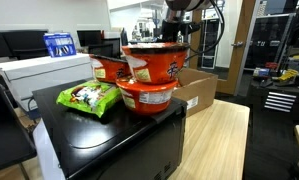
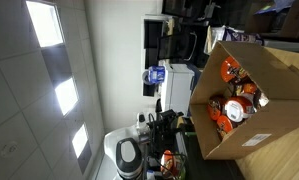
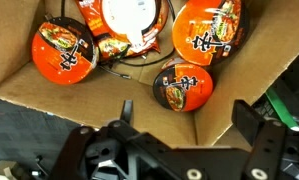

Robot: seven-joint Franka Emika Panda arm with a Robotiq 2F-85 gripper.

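In the wrist view my gripper is open above a cardboard box (image 3: 149, 112), with no object held between its fingers. Inside the box, a round red noodle cup (image 3: 184, 87) lies just ahead of the gap. Two more round red noodle packs, one at the left (image 3: 63, 50) and a larger one at the right (image 3: 209, 28), flank a red pack with a white centre (image 3: 127, 22). Exterior view 2 shows the box (image 2: 274, 122) with several red packs in it. Stacked red bowls (image 1: 154, 66) hide part of my arm in exterior view 1.
Near the camera in exterior view 1, a green noodle packet (image 1: 89, 97) and the red bowls sit on a black surface (image 1: 74, 130). The wooden tabletop (image 1: 214, 145) is clear at its front. Box walls surround the packs.
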